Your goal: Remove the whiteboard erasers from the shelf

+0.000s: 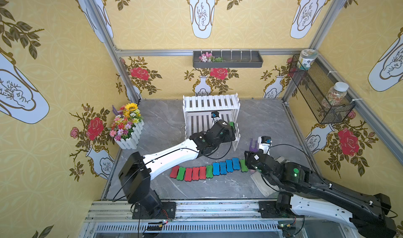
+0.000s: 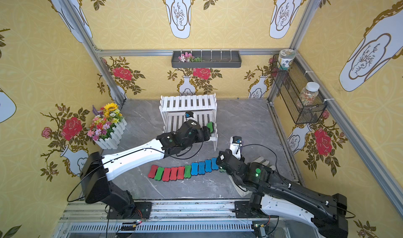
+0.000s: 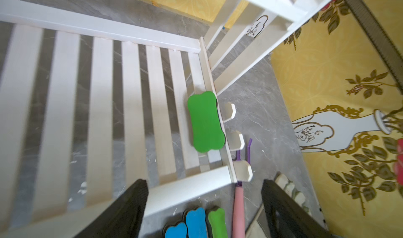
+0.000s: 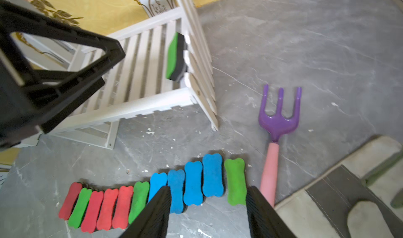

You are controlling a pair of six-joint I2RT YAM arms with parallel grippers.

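Note:
A green eraser lies at the right end of the white slatted shelf; it also shows at the shelf's right in the right wrist view (image 4: 171, 55). My left gripper hangs over the shelf, open, nothing between its fingers, the eraser beyond its fingertips. My right gripper is open and empty above the table, right of and in front of the shelf. A row of red, green and blue erasers (image 1: 196, 173) lies on the table in front of the shelf.
A purple fork with pink handle (image 4: 278, 124) and grey gloves (image 4: 327, 196) lie at the right. A flower planter (image 1: 128, 137) stands at the left, a wire basket (image 1: 327, 107) hangs on the right wall. The table right of the shelf's back is clear.

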